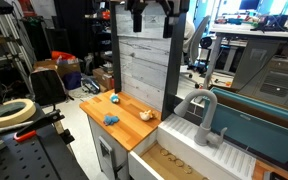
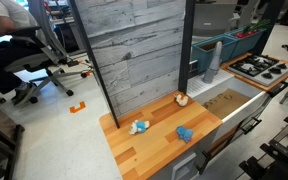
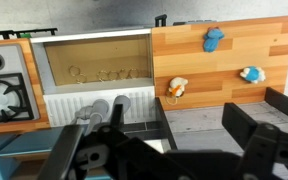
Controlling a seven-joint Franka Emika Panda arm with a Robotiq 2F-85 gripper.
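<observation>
My gripper (image 1: 157, 22) hangs at the top of exterior view 1, in front of the upper backboard and high above the counter. In the wrist view its two dark fingers stand wide apart, open with nothing between them. On the wooden counter (image 3: 184, 60) lie a blue toy (image 3: 213, 39), a blue-and-white toy (image 3: 252, 75) and an orange-and-white toy (image 3: 177, 87). All three toys sit apart from one another and well below the fingers. Beside the counter is a pulled-out white drawer (image 3: 56, 62), with several small ring-like shapes on its brown floor.
A grey faucet (image 1: 199, 97) rises beside the drawer, near the blue sink (image 1: 249, 125). The stove (image 2: 264, 68) lies beyond it. A grey plank backboard (image 2: 149, 55) with a dark post borders the counter. Bare wood is left between the toys.
</observation>
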